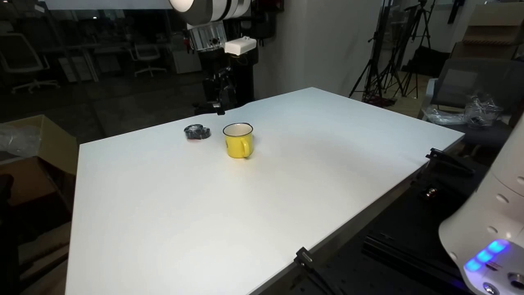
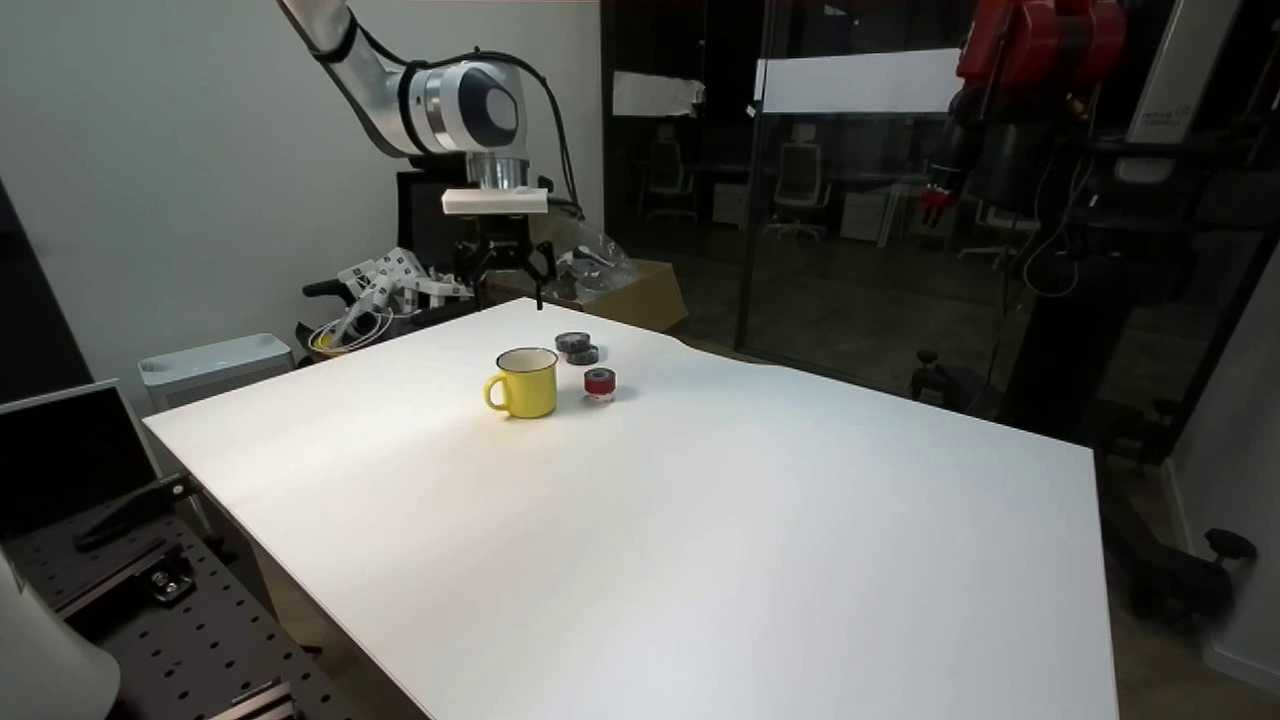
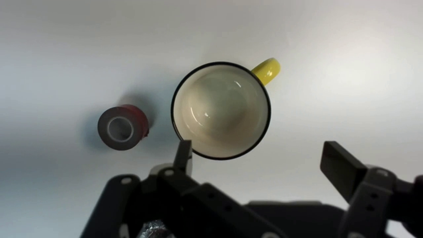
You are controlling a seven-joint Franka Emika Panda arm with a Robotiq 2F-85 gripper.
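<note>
A yellow mug (image 1: 238, 145) stands upright on the white table. Its black-rimmed opening (image 3: 222, 111) faces up in the wrist view, and nothing shows inside. My gripper (image 2: 510, 296) hangs higher than the mug (image 2: 524, 384) and farther back, clear of it. Its fingers are spread wide with nothing held between them in the wrist view, where the left finger (image 3: 183, 156) overlaps the mug's rim in the picture. Beside the mug lies a red tape roll with a grey face (image 3: 115, 129), apart from it. Two dark tape rolls (image 2: 575, 344) sit just behind.
Bare white tabletop (image 1: 196, 211) spreads widely around these things. Black clamps (image 1: 304, 256) grip the table's near edge. A cardboard box (image 1: 54, 147) stands off the table at the left.
</note>
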